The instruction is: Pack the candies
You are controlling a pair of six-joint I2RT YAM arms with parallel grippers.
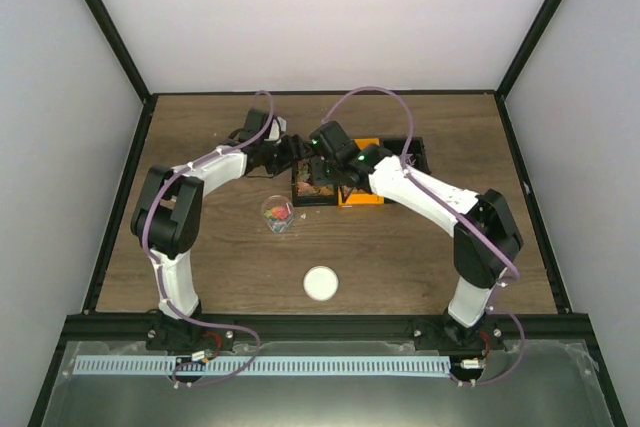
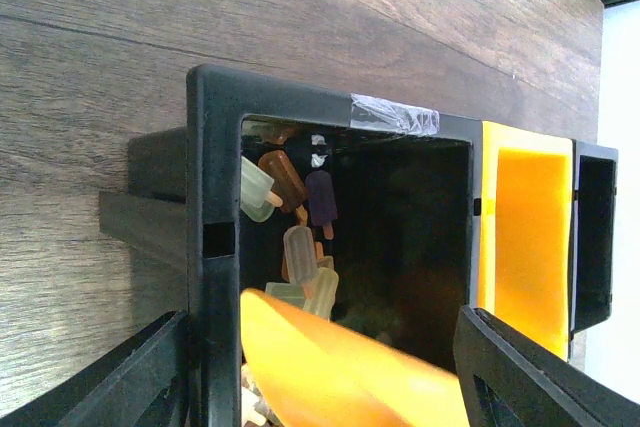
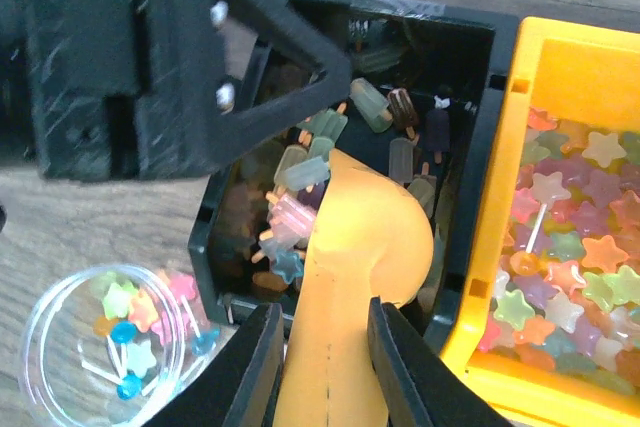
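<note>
My right gripper is shut on an orange scoop [image 3: 350, 237], dipped into the left black compartment [image 3: 480, 167] among popsicle-shaped candies [image 3: 370, 107]. My left gripper hangs at that compartment's left wall, its fingers apart at either side in its wrist view. A yellow compartment [image 3: 525, 57] holds star candies [image 3: 605, 252]; a black one holding lollipops lies beyond. A clear round container [image 3: 45, 347] with coloured candies stands at the compartment's near left.
A white round lid [image 1: 320, 283] lies on the front middle of the wooden table [image 1: 220, 257]. The front and outer sides of the table are mostly clear.
</note>
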